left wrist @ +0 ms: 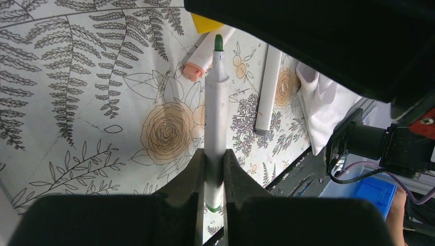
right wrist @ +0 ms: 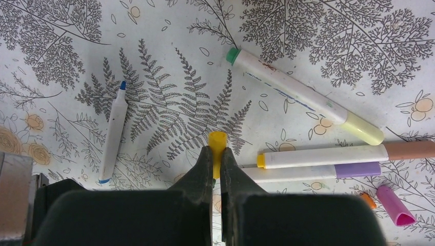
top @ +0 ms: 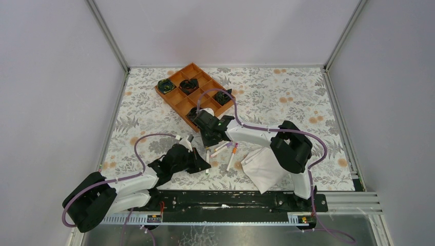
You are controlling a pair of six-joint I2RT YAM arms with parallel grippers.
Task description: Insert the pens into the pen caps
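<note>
My left gripper is shut on the body of a white pen (left wrist: 215, 105), whose bare green tip points away from the fingers. My right gripper is shut on a yellow pen cap (right wrist: 217, 140); the fingers cover part of it. From the left wrist, the yellow cap (left wrist: 204, 24) appears just beyond the green tip, partly behind the dark right gripper. The pen tip looks outside the cap, and their gap in depth is hard to judge. Seen from above, the left gripper (top: 208, 166) is nearer the front edge than the right gripper (top: 207, 146).
A bare blue-tipped pen (right wrist: 114, 138) lies on the patterned cloth. Capped pens (right wrist: 287, 84), a brown-capped one (right wrist: 328, 155) and a pink cap (right wrist: 395, 205) lie opposite. A compartmented wooden tray (top: 174, 102) stands behind; a white cloth (top: 264, 169) lies right.
</note>
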